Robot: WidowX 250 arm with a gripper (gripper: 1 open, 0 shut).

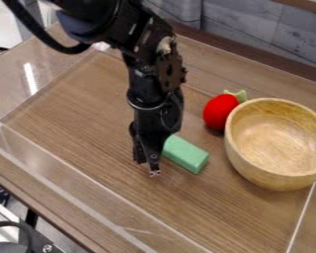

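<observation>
My black gripper (153, 158) is low over the wooden table, in the middle of the view, its fingertips near the tabletop; it appears shut, with nothing visible between its fingers. Just to its right lies a green block (185, 154), close to the fingers; whether they touch is unclear.
A red object with a green top, like a tomato or strawberry (219, 113), sits behind the green block. A large tan bowl (276, 148) stands at the right. The wooden table (68, 138) is clear on the left and in front.
</observation>
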